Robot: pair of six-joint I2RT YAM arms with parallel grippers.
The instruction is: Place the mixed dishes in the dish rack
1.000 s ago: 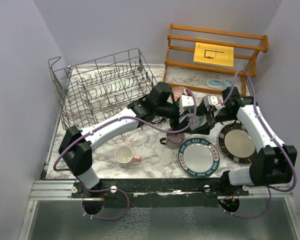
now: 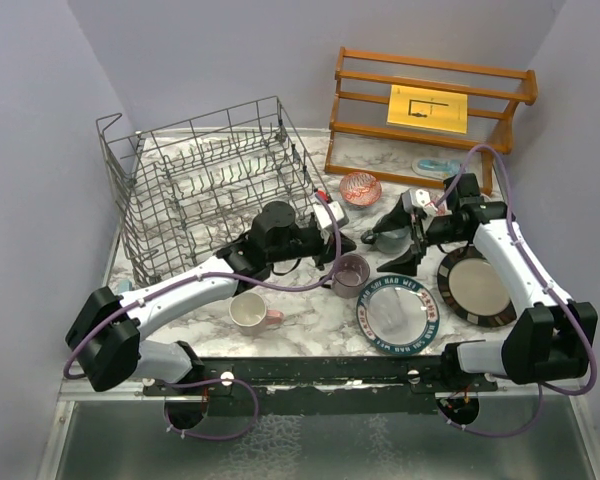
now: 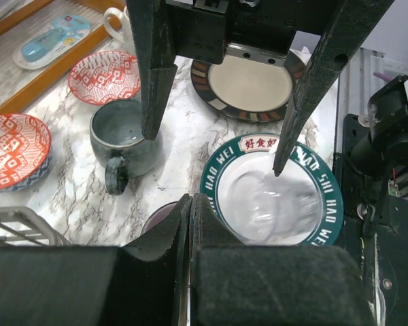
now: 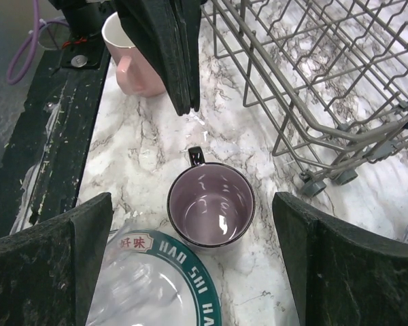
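A clear, glass-like item (image 2: 388,312) lies on the green-rimmed plate (image 2: 364,325); its outline is hard to make out. My left gripper (image 2: 346,243) is shut, nothing showing between its fingertips. Facing it, my right gripper (image 2: 380,253) stands open and empty, its spread fingers (image 4: 98,217) above the purple mug (image 4: 211,204) and the plate. A dark green mug (image 3: 122,136) is partly behind the right fingers. The pink-handled cup (image 2: 248,310) sits at front left. Wire dish rack (image 2: 150,200) slots look empty from above.
A brown-rimmed plate (image 2: 477,287) lies at right, and red patterned bowls (image 3: 13,151) stand behind the mugs. At the back is a wooden rack (image 2: 430,65) holding a yellow card (image 2: 427,108). Bare counter shows around the pink-handled cup.
My left gripper has drawn left, away from the right one. The clear item seen between the two grippers is now on the green-rimmed plate, which was bare. The right arm has barely moved.
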